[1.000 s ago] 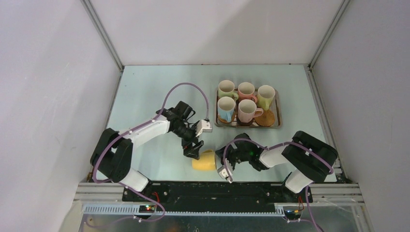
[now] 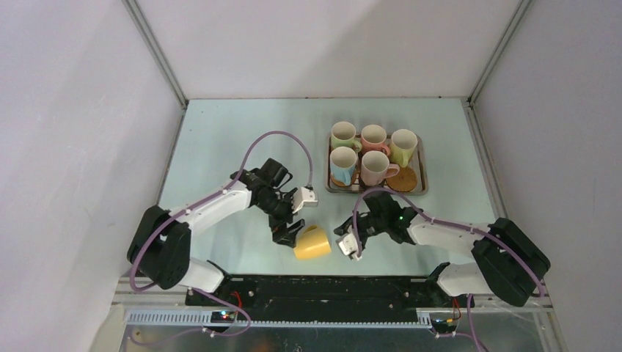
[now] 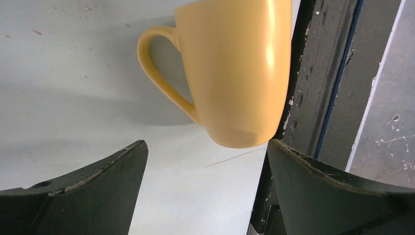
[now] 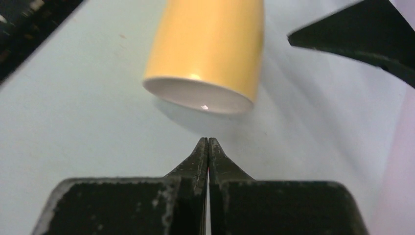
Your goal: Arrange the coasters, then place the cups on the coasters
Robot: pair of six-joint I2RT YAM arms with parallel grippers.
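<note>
The yellow cup (image 2: 314,243) lies on its side near the table's front edge. In the left wrist view the cup (image 3: 235,73) has its base towards my left gripper, which is open with nothing between its fingers. From the right wrist view, the cup's (image 4: 208,49) mouth faces my right gripper; that one is shut, with a gap between its tips and the rim. A bare brown coaster (image 2: 401,179) sits in the metal tray (image 2: 421,165) at the back right.
Several other cups, among them a blue-handled cup (image 2: 342,166) and a pink cup (image 2: 375,168), stand upright in the tray. A dark strip (image 2: 330,297) runs along the front edge close to the yellow cup. The table's back left is clear.
My right gripper has drawn to the right, away from the cup's mouth. The cup has turned slightly and shifted a little right. My left gripper moved a little left of where it was.
</note>
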